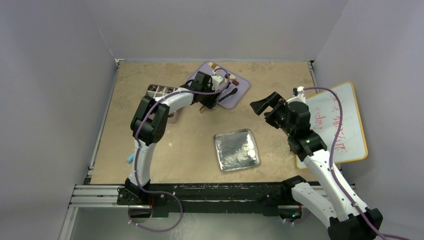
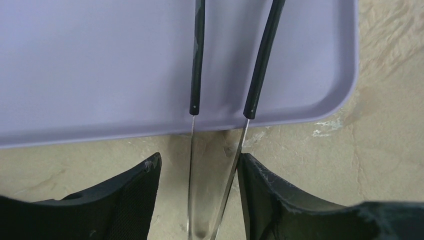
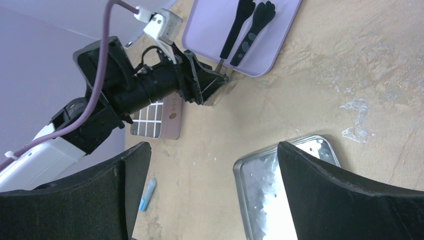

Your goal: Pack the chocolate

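My left gripper is part open around the metal handle end (image 2: 225, 192) of black-tipped tongs (image 2: 260, 62), which overhang the near rim of the lilac tray (image 2: 75, 65); its right finger is at the metal, the left one apart. In the top view, small brown and pale pieces (image 1: 234, 81), perhaps chocolates, sit on that tray, partly hidden by the arm. A compartment box (image 3: 170, 122) lies left of it, partly covered. My right gripper (image 1: 265, 105) stands open over the right side of the table, nothing between its fingers.
A steel tray (image 1: 237, 150) lies at the front centre. A whiteboard (image 1: 345, 125) is at the right edge, a small blue object (image 1: 130, 158) at the front left. The table between the lilac tray and the steel tray is clear.
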